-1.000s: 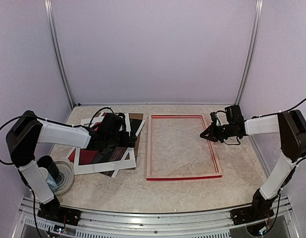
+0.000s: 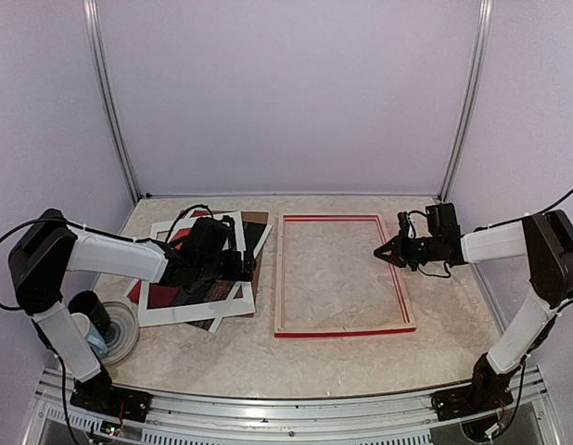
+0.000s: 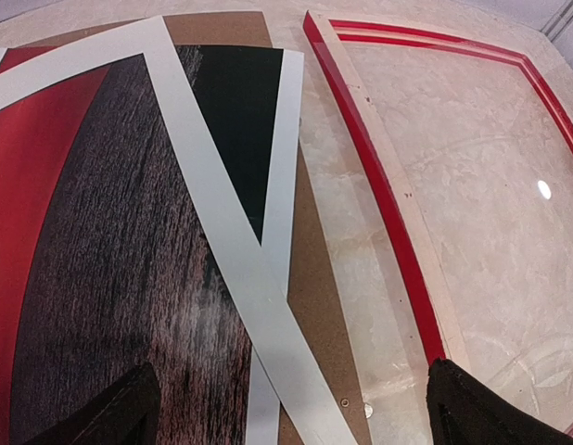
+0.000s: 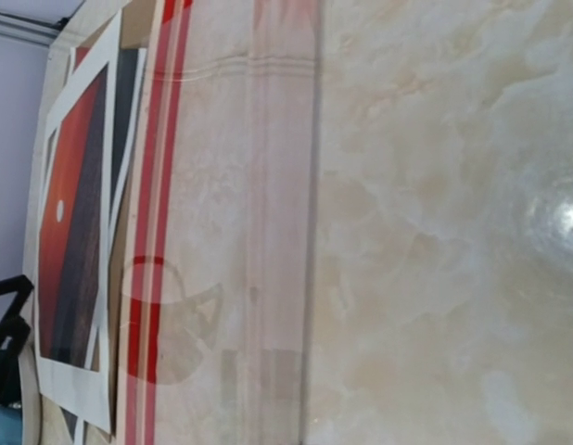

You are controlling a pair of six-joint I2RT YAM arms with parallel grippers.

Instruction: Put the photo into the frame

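Note:
The frame (image 2: 345, 331) lies flat on the table right of centre, its border pale with red inner and side strips. To its left is an overlapping pile; on top, a white-bordered photo (image 2: 189, 311) in red and dark tones. My left gripper (image 2: 242, 263) hangs over the photo's right part; in the left wrist view its fingers (image 3: 110, 413) stand wide apart with nothing between them. At the frame's right side, my right gripper (image 2: 377, 253) is shut, and nothing shows in it. Its fingers do not appear in the right wrist view, where the photo (image 4: 81, 241) and frame border (image 4: 141, 329) show.
Beneath the photo lie another white-edged print (image 3: 283, 158) and a brown board (image 3: 319, 287). Dark and light cups (image 2: 90, 311) and a white plate (image 2: 125, 332) stand at the front left. Bare table (image 2: 361, 366) lies in front of the frame.
My right arm has shifted very slightly towards the right and front. The left arm has barely moved, and the photo and frame lie where they were.

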